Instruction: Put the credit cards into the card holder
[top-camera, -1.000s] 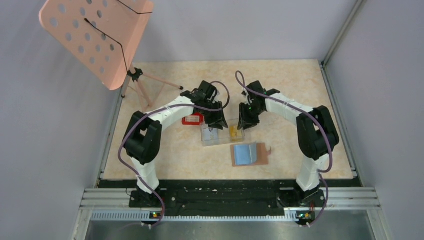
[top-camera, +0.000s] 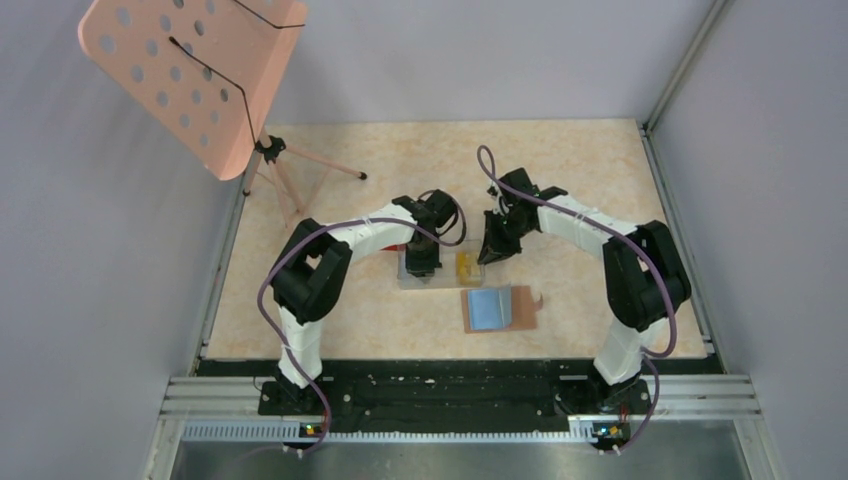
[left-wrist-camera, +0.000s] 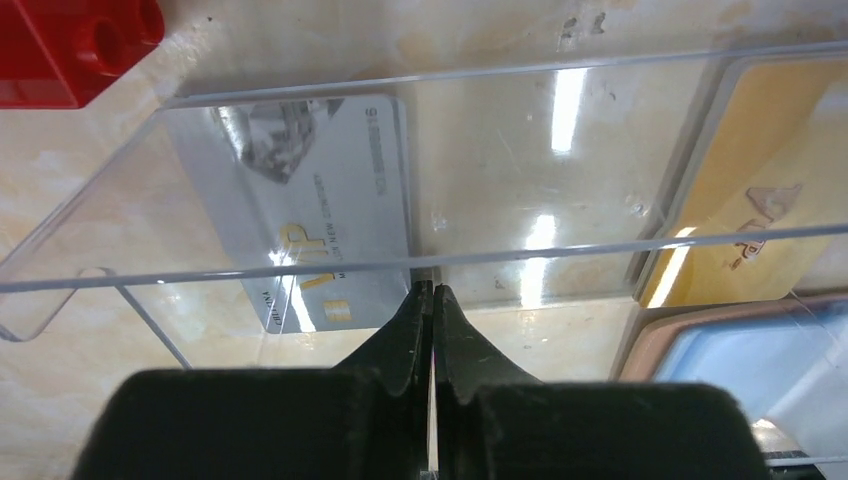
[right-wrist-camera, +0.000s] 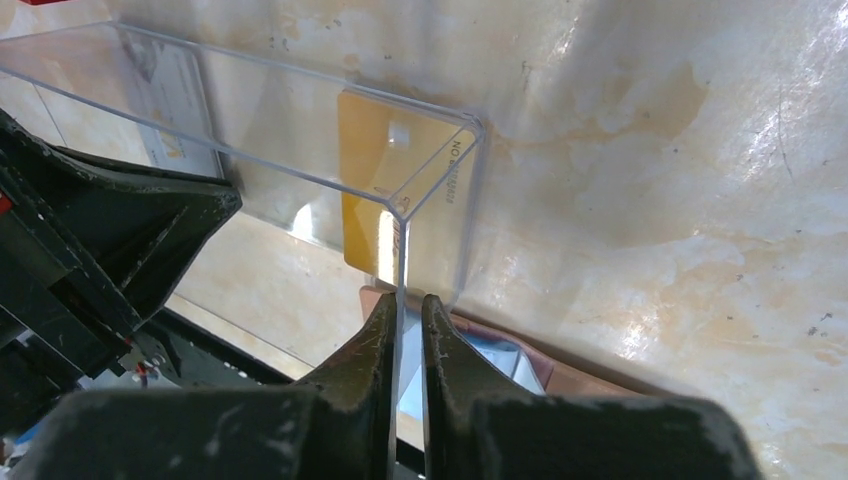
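A clear box (top-camera: 441, 283) stands mid-table. Through its walls show a silver card (left-wrist-camera: 365, 190) at its left end and a gold card (left-wrist-camera: 765, 180) at its right end. My left gripper is over the box near the silver card, its fingers only a narrow slit apart with no card between them. At the right end, my right gripper has the box's upright corner edge running between its slightly parted fingers; a firm grip does not show. A brown piece with a blue panel (top-camera: 489, 309), perhaps the card holder, lies in front of the box.
A red block (left-wrist-camera: 75, 45) lies behind the box's left end, mostly under the left arm in the top view. A pink perforated stand (top-camera: 200, 80) is at the back left. Table to the right of the box is bare.
Compared with a second ago, my left gripper is lower in the top view, after shifting left. The right gripper has moved slightly right; the box sits slightly further left.
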